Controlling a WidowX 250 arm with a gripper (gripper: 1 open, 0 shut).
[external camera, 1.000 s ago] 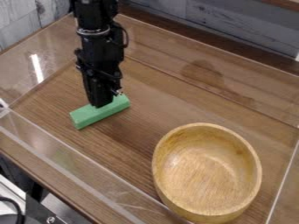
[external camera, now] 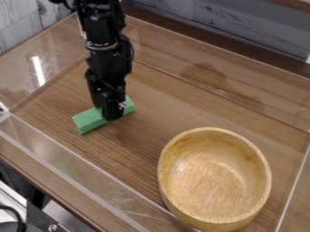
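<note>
A black robot arm hangs from the top left, its gripper (external camera: 105, 102) low over a green rectangular block (external camera: 91, 122) lying on the wooden tabletop. The fingers are around or just above the block's upper right part; whether they touch it is hard to tell, and their opening is unclear.
A pale yellow oval bowl (external camera: 213, 177) stands at the lower right. The wooden table (external camera: 218, 82) is clear across the middle and upper right. Cables and a dark gap show at the lower left edge.
The gripper has shifted slightly and come lower over the green block, which lies in about the same place.
</note>
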